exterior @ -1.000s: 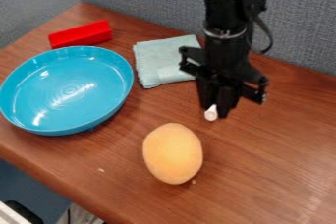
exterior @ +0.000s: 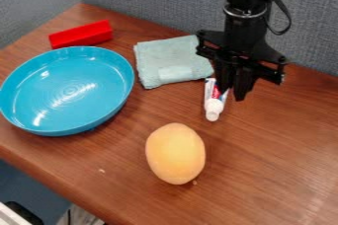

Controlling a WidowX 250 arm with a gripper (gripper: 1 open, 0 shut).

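Note:
A white tube with coloured print (exterior: 214,105) lies on the wooden table, its cap toward the front. Just above its back end is my black gripper (exterior: 231,81), pointing down from the arm at the top; whether its fingers are open or shut, or touch the tube, I cannot tell.
A blue plate (exterior: 66,89) lies at the left, a red block (exterior: 81,35) behind it and a folded light cloth (exterior: 172,59) at the back centre. A yellow oval object (exterior: 175,154) lies at the front. The table's right side (exterior: 291,160) is clear; a grey wall backs it.
My gripper has risen and moved slightly toward the back right, uncovering more of the tube, which lies about where it was.

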